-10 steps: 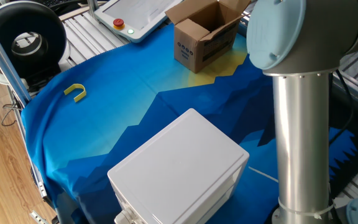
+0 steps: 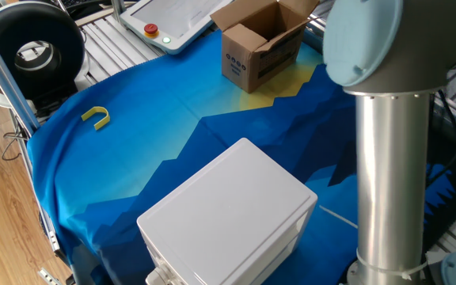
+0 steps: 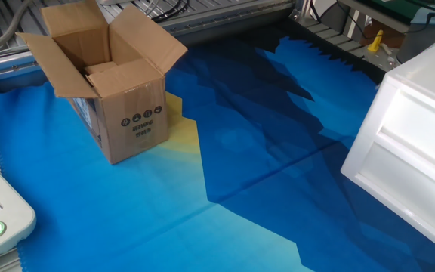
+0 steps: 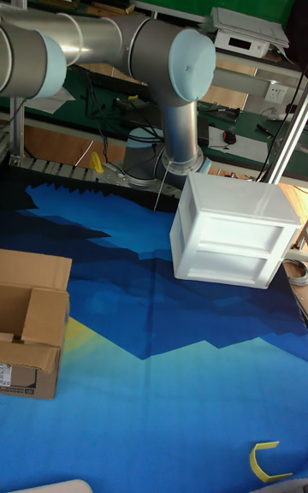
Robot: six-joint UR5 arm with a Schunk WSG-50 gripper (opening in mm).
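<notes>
A white drawer unit (image 2: pixel 229 207) stands on the blue patterned cloth; in exterior view 3 its two drawer fronts (image 4: pixel 235 235) look closed. Open-topped, a cardboard box (image 3: pixel 133 113) sits on the cloth with its flaps spread; its inside shows only in part. A yellow curved piece (image 2: pixel 96 118) lies by itself on the light blue part of the cloth. The grey arm with its pale blue joint caps (image 4: pixel 193 66) rises behind the drawer unit, its upper links reaching out of exterior view 3 at the left. My gripper is outside all three views.
A tablet-like control panel with a red stop button (image 2: pixel 150 30) lies at the table's back edge. A black ring-shaped object (image 2: pixel 36 57) stands at the left corner. Between box and drawer unit the cloth (image 3: pixel 255 174) is free.
In exterior view 1 the arm's upright link and joint cap have shifted slightly to the right. The drawer unit, box and yellow piece have stayed put.
</notes>
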